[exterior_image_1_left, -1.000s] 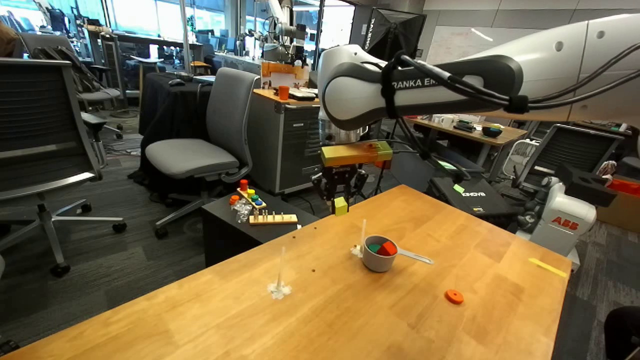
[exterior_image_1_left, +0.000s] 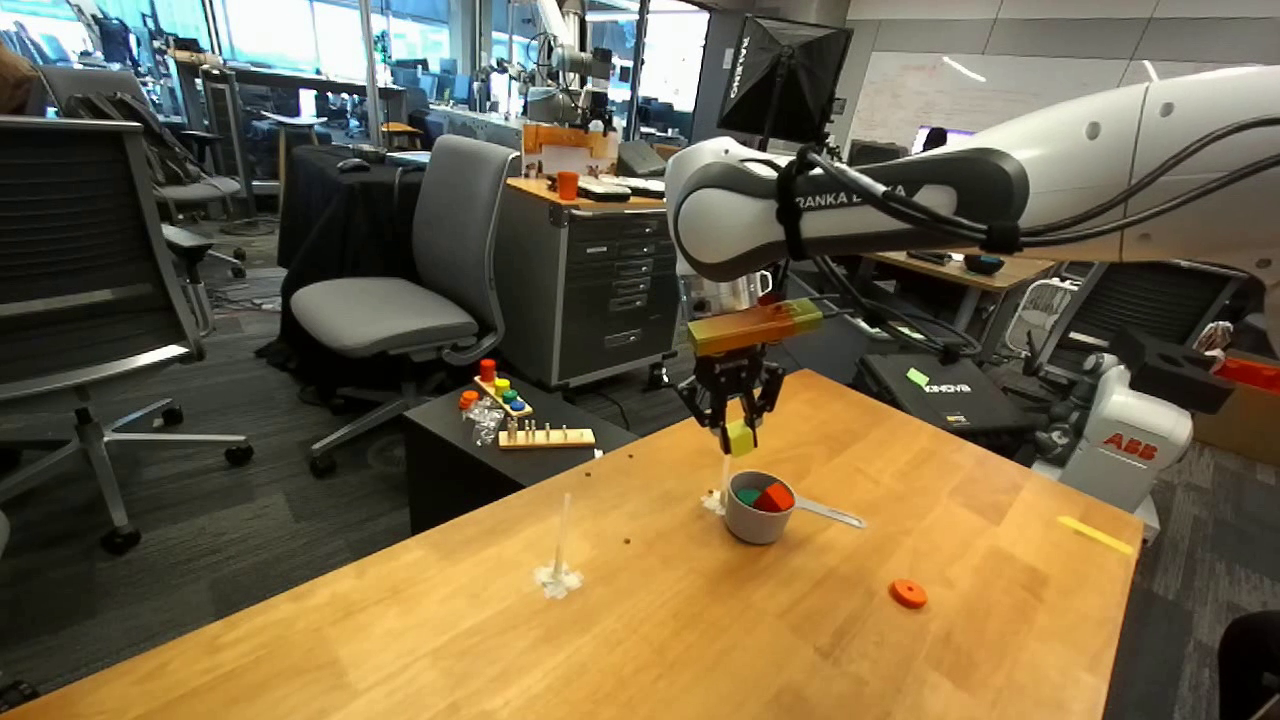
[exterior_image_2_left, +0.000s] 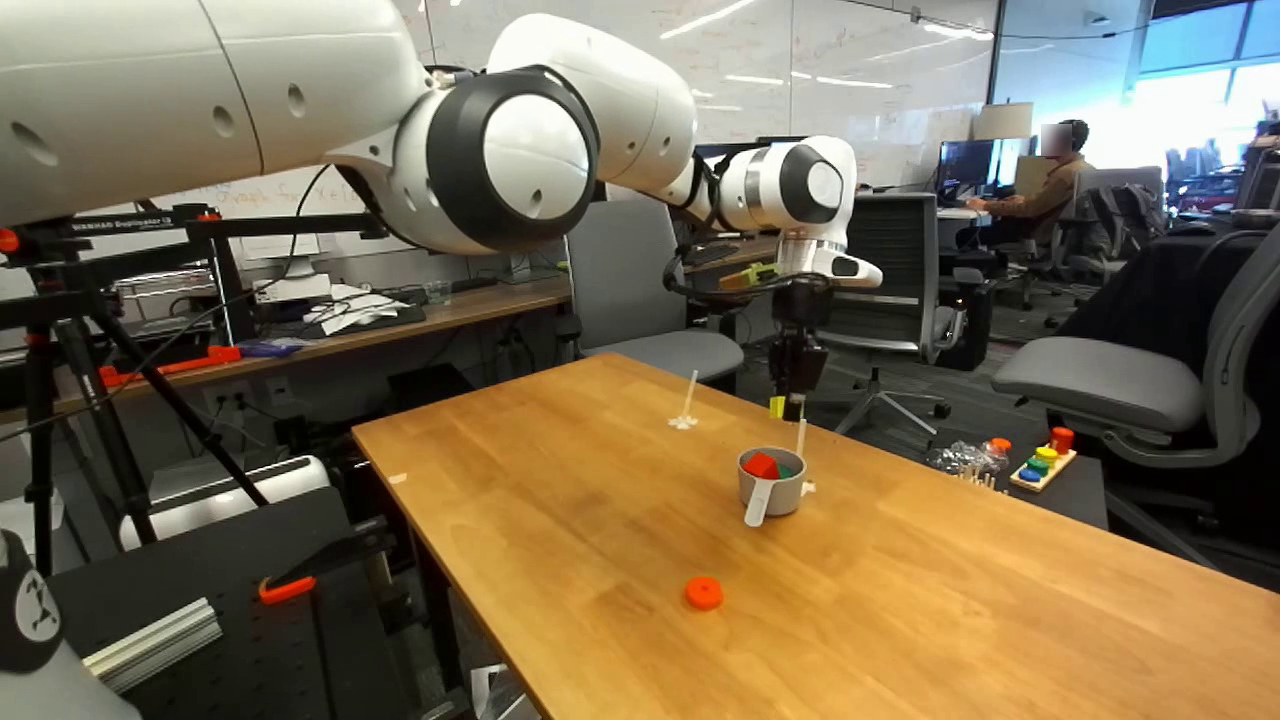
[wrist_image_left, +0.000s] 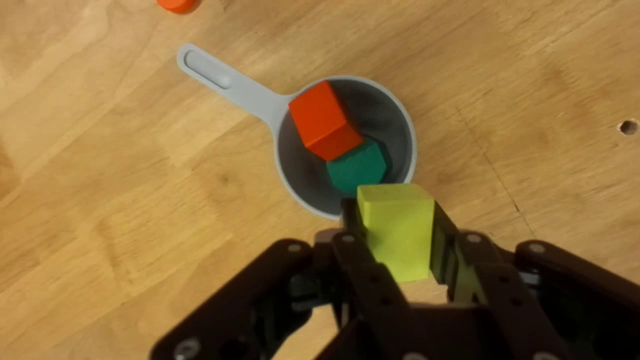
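Observation:
A yellow block (wrist_image_left: 397, 234) is gripped between the fingers of my gripper (exterior_image_1_left: 739, 437), which is shut on it. In the wrist view the block overlaps the near rim of a grey measuring cup (wrist_image_left: 406, 129); exterior view 1 puts it above the cup (exterior_image_1_left: 756, 524), clear of it. Inside the cup lie a red block (wrist_image_left: 321, 117), tilted against the wall, and a green block (wrist_image_left: 360, 167) beside it. The cup's handle (wrist_image_left: 234, 84) points to the upper left in the wrist view. Exterior view 2 shows the yellow block (exterior_image_2_left: 777, 407) over the far side of the cup (exterior_image_2_left: 786, 492).
A thin upright stick (exterior_image_2_left: 803, 434) stands close behind the cup, and another stick (exterior_image_1_left: 561, 534) rises from the table farther off. An orange disc (exterior_image_1_left: 908, 593) lies flat on the wooden table (exterior_image_1_left: 768, 636). Much of the tabletop is bare.
In exterior view 1 my gripper has moved right and slightly down, carrying the yellow block from beyond the table edge to above the cup. The cup and its blocks have stayed put.

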